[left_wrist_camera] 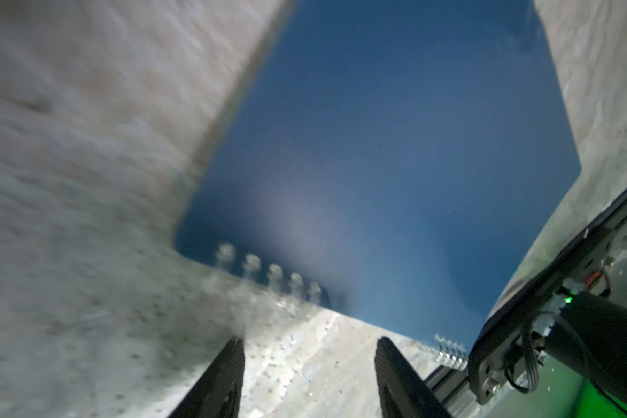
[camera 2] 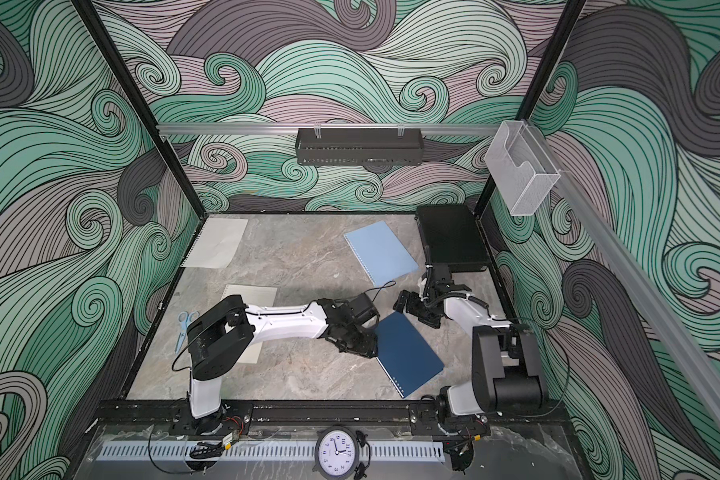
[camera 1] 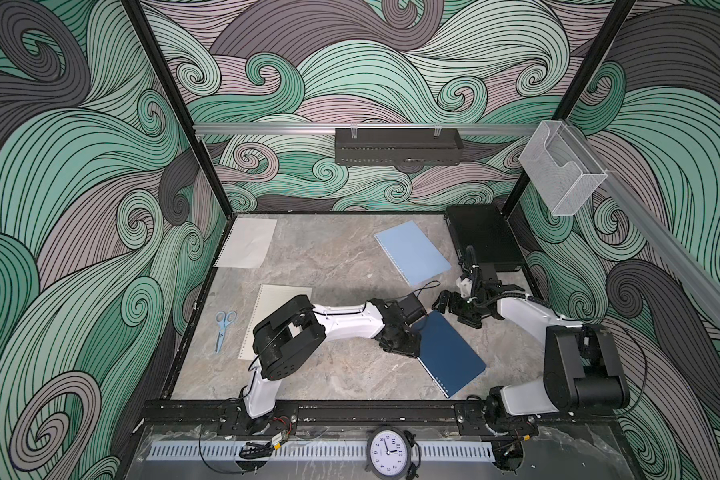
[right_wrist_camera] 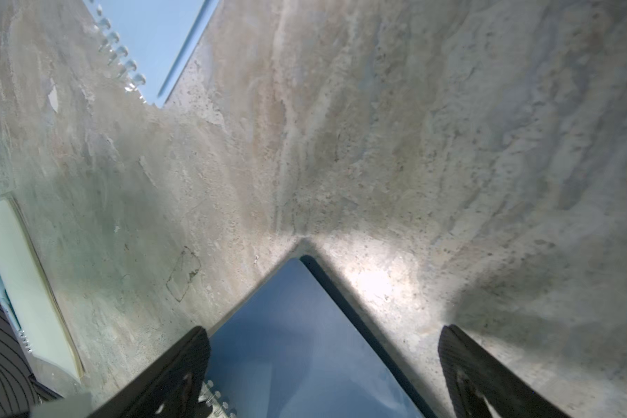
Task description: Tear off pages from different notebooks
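A dark blue spiral notebook [camera 1: 453, 357] lies closed and slanted at the front right of the table. At its ringed left edge is my left gripper, fingers parted and nothing between its fingers. My right gripper stands open by the notebook's far corner; in the right wrist view that corner shows between its fingers, with no grip on it. A light blue spiral notebook [camera 1: 412, 251] lies closed farther back. A cream notebook [camera 1: 252, 320] rests at the left, partly hidden by my left arm. A white ringed pad [camera 1: 246, 243] is at the back left.
Light blue scissors [camera 1: 222, 329] lie by the left table edge. A black box [camera 1: 483, 237] fills the back right corner. A clock [camera 1: 389, 453] stands beyond the front rail. Table between the white pad and the light blue notebook is bare.
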